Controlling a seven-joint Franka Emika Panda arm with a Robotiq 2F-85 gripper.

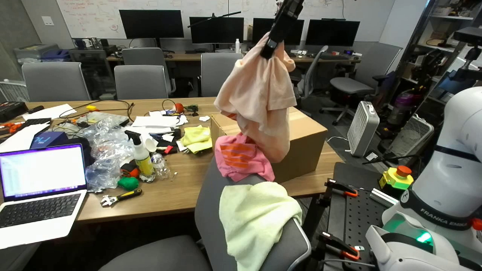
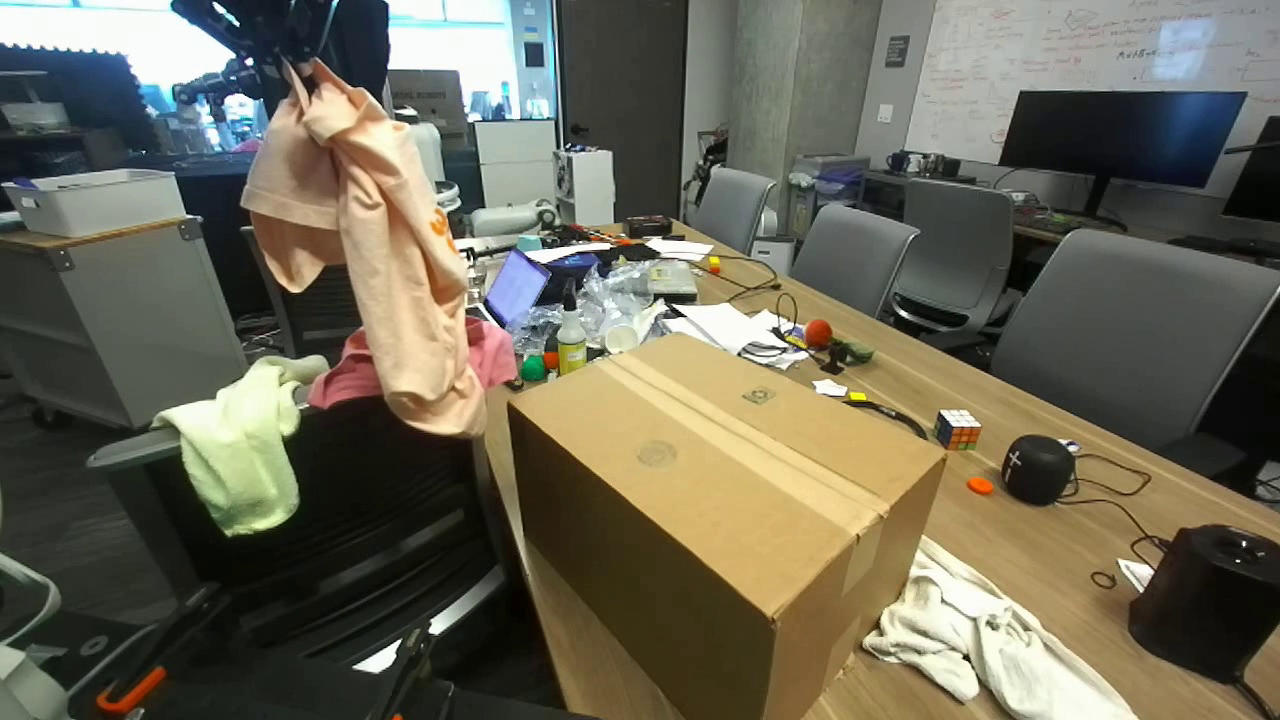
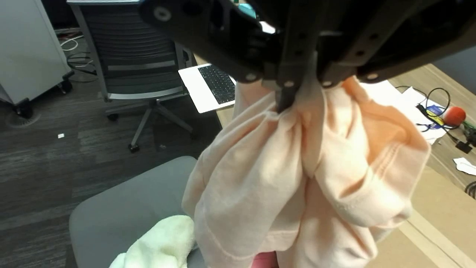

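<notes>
A peach-coloured shirt (image 1: 262, 90) hangs in loose folds from my gripper (image 1: 267, 52), which is shut on a bunched part of it. In the wrist view the gathered fabric (image 3: 267, 169) fans out below the fingers and covers much of the scene. Its lower end hangs level with the chair's back in exterior view 2, near a pink cloth (image 1: 241, 158) with orange stripes. That pink cloth lies over the top of the grey chair's backrest (image 1: 205, 203). Beside it a pale yellow towel (image 1: 255, 221) is draped over the same backrest.
A large closed cardboard box (image 2: 720, 444) stands on the table next to the chair. White cloth (image 2: 996, 636) lies beyond it. Laptop (image 1: 40, 189), spray bottle (image 1: 143, 160) and clutter fill the table's other end. Clamps (image 1: 339, 246) stick up near the robot's base.
</notes>
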